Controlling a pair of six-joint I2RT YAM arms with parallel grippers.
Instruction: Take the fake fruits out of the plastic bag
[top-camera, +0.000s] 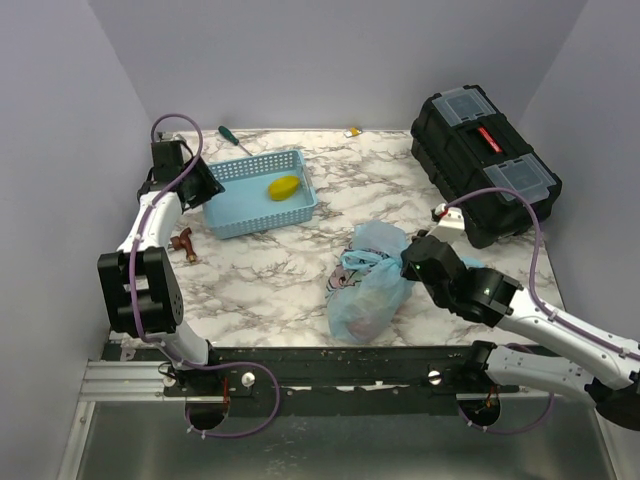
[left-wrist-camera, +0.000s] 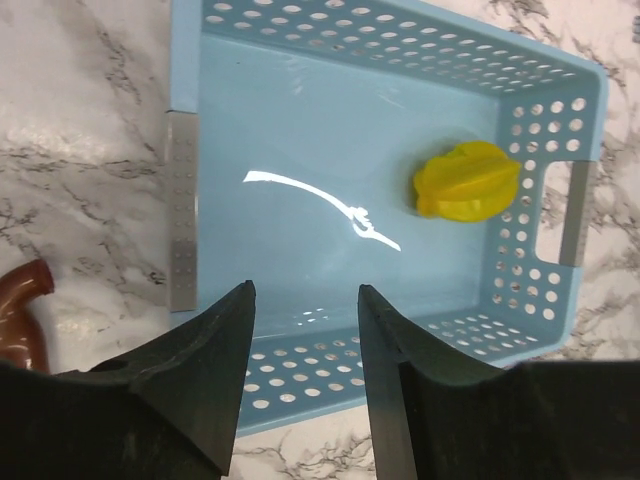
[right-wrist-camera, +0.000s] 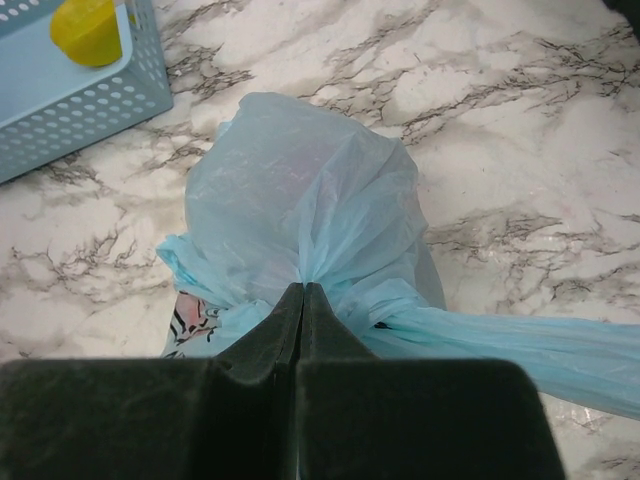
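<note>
The light blue plastic bag lies crumpled on the right half of the table, its contents only faintly visible. My right gripper is shut at the bag's gathered middle, thin plastic drawn to its fingertips. A yellow fake fruit rests in the blue basket. My left gripper hangs above that basket at the left, its fingers apart and nothing visible between them.
A black toolbox fills the back right. A screwdriver lies behind the basket, a brown object left of it. The table's front middle-left is clear.
</note>
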